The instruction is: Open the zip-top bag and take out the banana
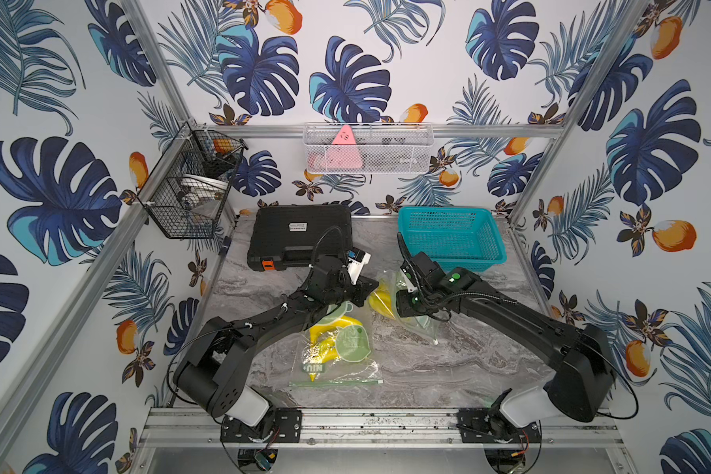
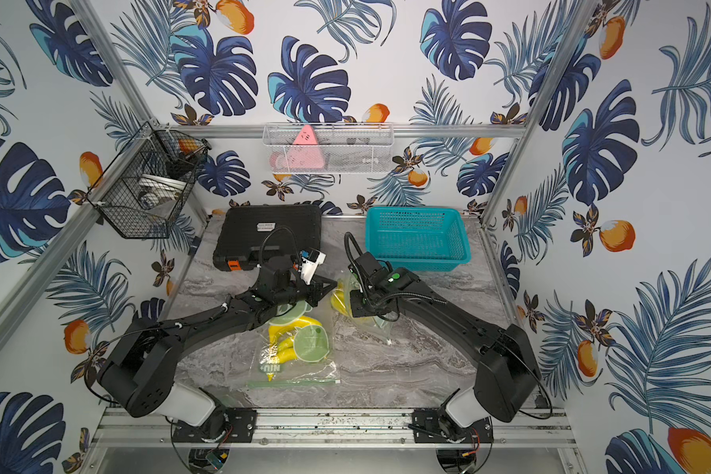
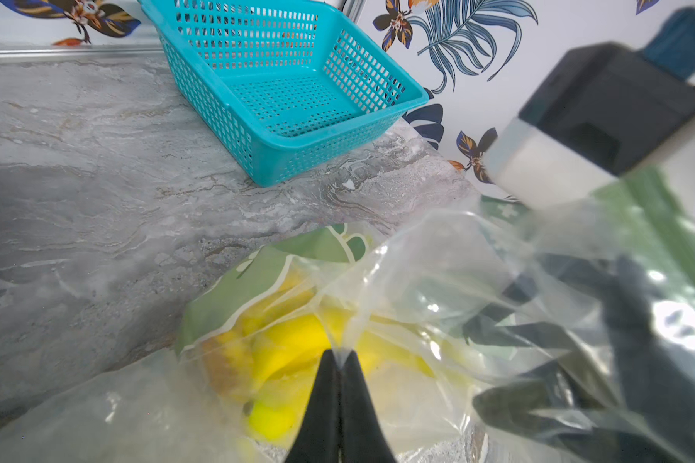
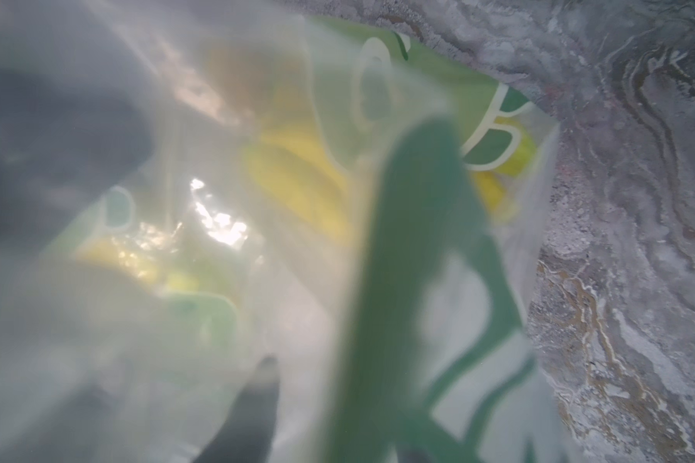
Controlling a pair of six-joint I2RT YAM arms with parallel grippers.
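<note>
A clear zip top bag (image 3: 432, 285) with green print and yellow bananas (image 3: 297, 339) inside is raised off the table between my grippers. My left gripper is shut, its tips together where creases of the clear film converge. In the right wrist view, my right gripper has its fingers apart amid blurred film; one dark finger (image 4: 251, 413) shows, and the other is mostly hidden by the green seal strip (image 4: 394, 262). Cloudy film hides whether that gripper is inside or outside the bag.
Another zip bag (image 1: 361, 371) with bananas lies flat under the left arm. A teal basket (image 1: 466, 260) stands at the back right, a black case (image 1: 292, 229) at the back left. Bare marble table (image 1: 482, 355) shows at front right.
</note>
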